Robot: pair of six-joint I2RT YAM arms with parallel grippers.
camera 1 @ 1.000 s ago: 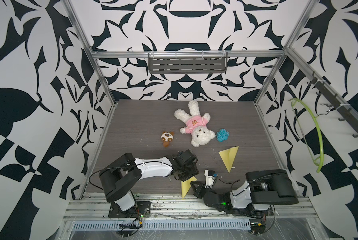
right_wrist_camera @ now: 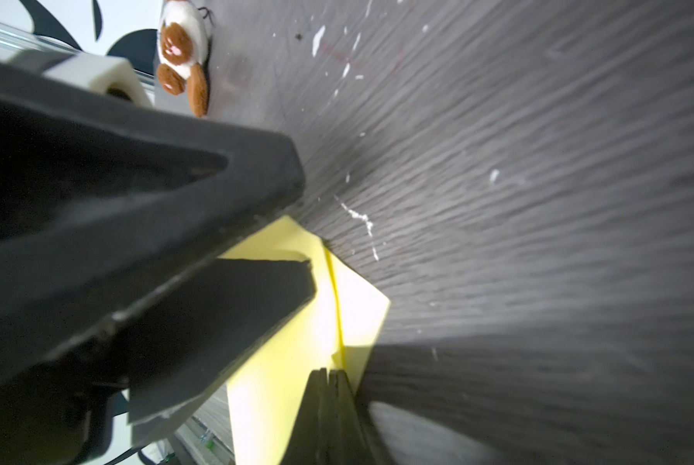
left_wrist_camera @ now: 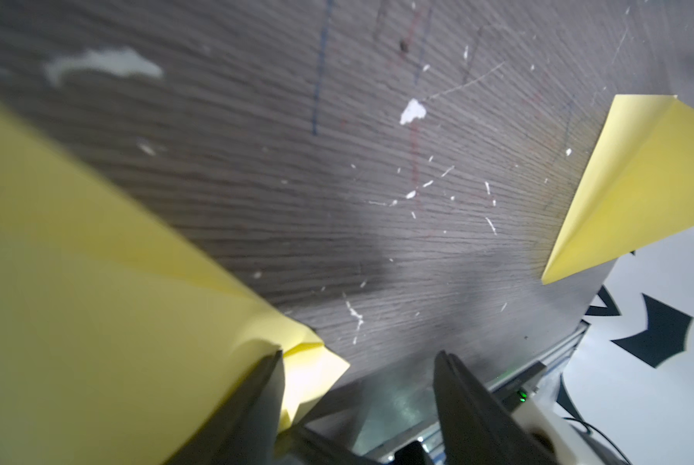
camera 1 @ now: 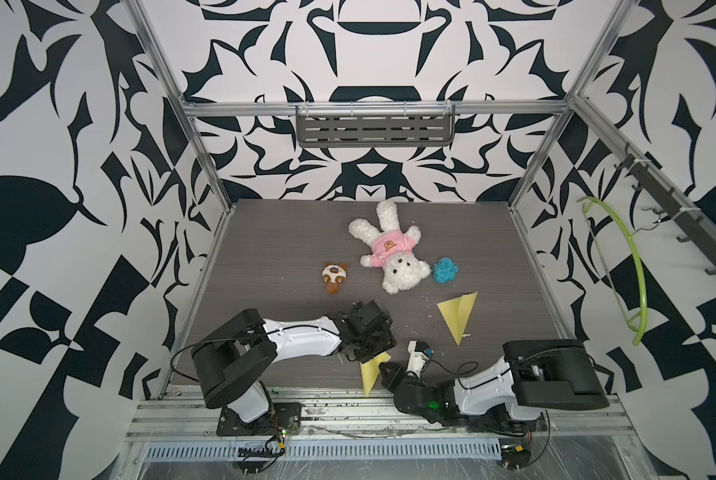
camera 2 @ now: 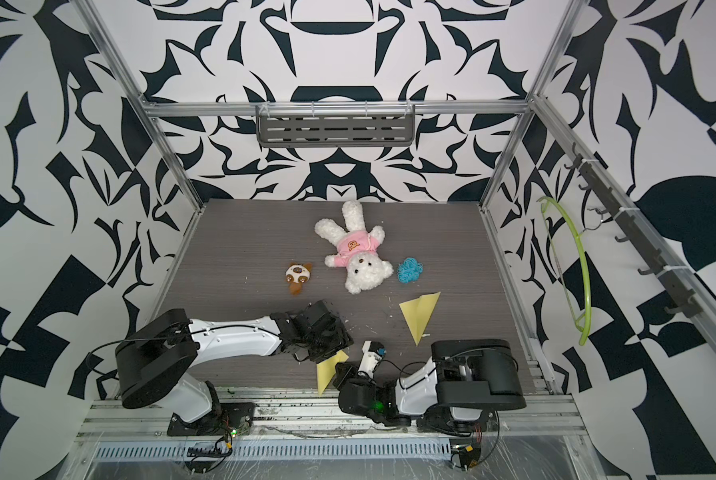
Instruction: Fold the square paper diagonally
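A folded yellow paper point(camera 1: 373, 374) lies near the table's front edge under both grippers, a creased corner flap showing in both wrist views. My left gripper is low over that corner, fingers apart, one against the paper beside the flap, nothing visibly held. My right gripper is shut at the paper, its tips on or just over it; I cannot tell whether paper is between them. A second yellow paper point(camera 1: 457, 313), folded to a triangle, lies to the right.
Behind lie a white bear point(camera 1: 401, 269) in pink, a small brown-and-white toy point(camera 1: 334, 277) and a blue fluffy ball point(camera 1: 445, 269). The table's far left is clear. A green hoop point(camera 1: 639, 288) hangs at the right wall.
My left arm has shifted slightly to the left. The right arm has moved a little left too, staying low at the front paper. The other objects are unmoved.
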